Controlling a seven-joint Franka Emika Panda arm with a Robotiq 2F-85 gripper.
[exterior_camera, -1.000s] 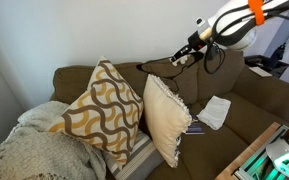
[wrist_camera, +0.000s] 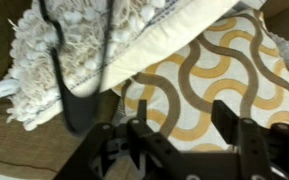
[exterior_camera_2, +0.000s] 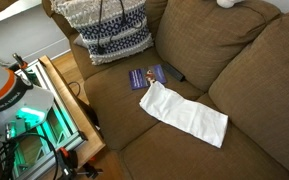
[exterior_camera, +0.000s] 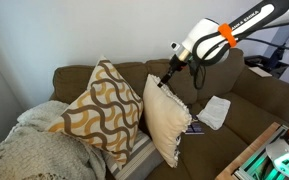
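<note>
In the wrist view my gripper is open, its two dark fingers apart with the patterned pillow showing between them. A dark, thin, loop-like object (wrist_camera: 81,105) shows beside the left finger, its lower end blurred; I cannot tell what it is. From exterior view 1, the gripper (exterior_camera: 168,77) is seen at the top of the cream pillow (exterior_camera: 165,120), which leans on the sofa back. To its left stands the brown-and-orange patterned pillow (exterior_camera: 102,108).
A white cloth (exterior_camera_2: 186,113) lies flat on the brown sofa seat, with a small book (exterior_camera_2: 147,76) and a dark remote-like object (exterior_camera_2: 173,72) nearby. A grey knitted throw (exterior_camera: 44,150) covers the sofa's left side. Much of the seat's front is clear.
My gripper has come down and left toward the top of the cream pillow. A dark, thin shape that stretched left of the gripper earlier now appears lower, against the pillow's top.
</note>
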